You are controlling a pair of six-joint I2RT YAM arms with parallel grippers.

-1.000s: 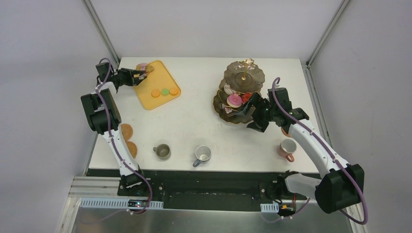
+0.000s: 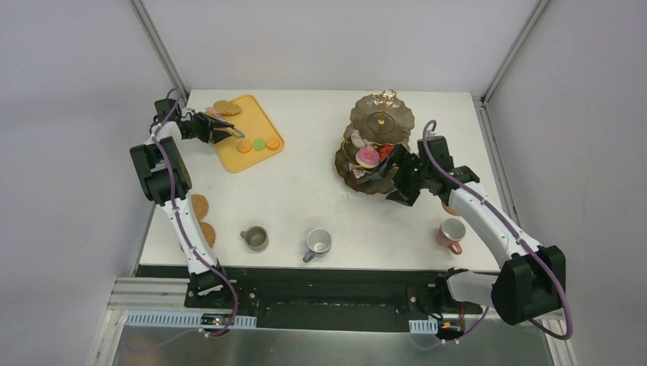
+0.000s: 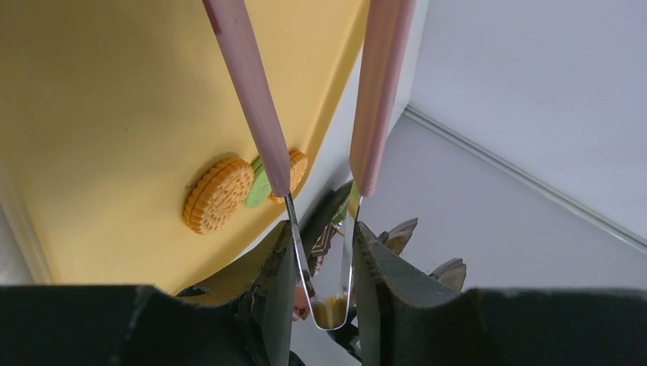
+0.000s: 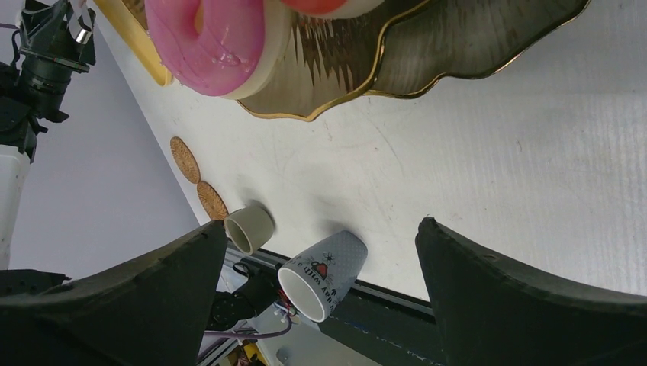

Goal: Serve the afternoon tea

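Observation:
Tongs with pink arms [image 3: 252, 91] and a metal bend [image 3: 329, 314] are pinched at their metal part by my left gripper, which is shut on them. In the top view they hang over the left part of the yellow tray [image 2: 267, 114]. Small round biscuits, one green [image 2: 259, 144] between two orange ones [image 2: 245, 146], lie on that tray. Toward the right stands a tiered stand [image 2: 397, 114] bearing a pink doughnut [image 2: 368, 157] and red pieces [image 2: 386, 152]. My right gripper, open and empty, is at the stand's front right side.
Brown round woven coasters [image 2: 200, 206] lie along the left edge, partly under the left arm. A beige cup [image 2: 255, 238] and a grey cup [image 2: 319, 242] are near the front edge; a brown cup [image 2: 452, 231] is at the front right. Mid-table is bare.
My left gripper has shifted right and slightly toward the front over the tray, and the pink tongs have turned with it. The right arm has barely moved.

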